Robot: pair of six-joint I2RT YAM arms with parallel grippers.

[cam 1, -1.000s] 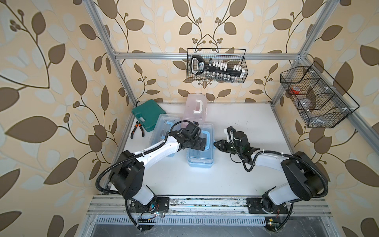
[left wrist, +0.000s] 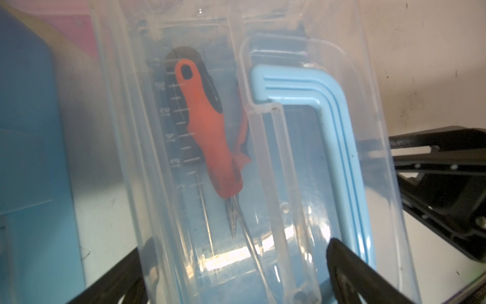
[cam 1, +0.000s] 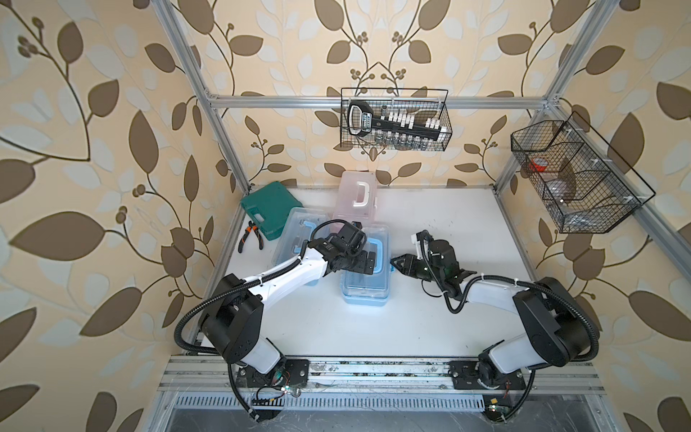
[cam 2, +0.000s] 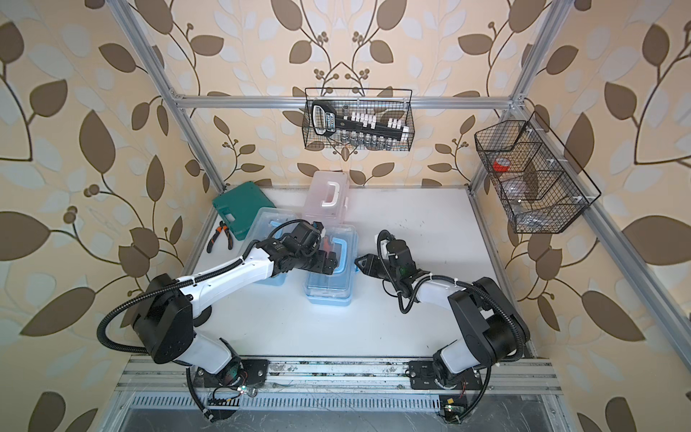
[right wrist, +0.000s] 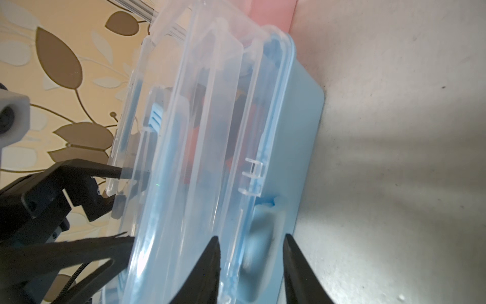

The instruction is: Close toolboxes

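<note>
A light blue toolbox (cam 1: 365,291) with a clear lid stands mid-table; red-handled tools (left wrist: 207,136) show through the lid. My left gripper is open over this lid, one finger either side. My right gripper is at the box's right side, fingertips part open beside the lid edge and a small blue latch (right wrist: 265,201); whether they touch it is unclear. A second clear blue toolbox (cam 1: 295,230) lies just left, partly under my left arm.
A pink case (cam 1: 351,190) and a green case (cam 1: 268,205) lie at the back, with pliers (cam 1: 250,232) at the left edge. Wire baskets (cam 1: 396,136) hang on the frame. The table's right rear is clear.
Over the last second my right gripper and wrist shifted slightly to the right and stayed beside the box. My left arm and the toolboxes look unmoved.
</note>
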